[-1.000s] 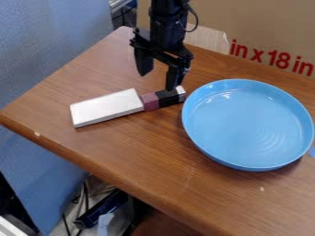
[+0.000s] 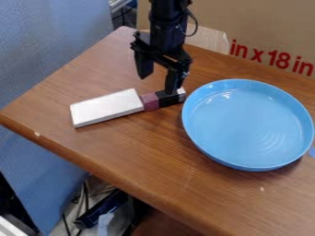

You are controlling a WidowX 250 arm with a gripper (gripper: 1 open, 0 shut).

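Observation:
My black gripper hangs over the upper middle of the wooden table, its fingers apart. The right fingertip is low by the dark end of a long bar-shaped object, which has a white body, a maroon band and a black end with a light tip. Whether the finger touches it I cannot tell. A light blue plate lies to the right of the bar.
A cardboard box with red lettering stands behind the table. A blue fabric surface is beyond the left edge. The table's front and upper left are clear.

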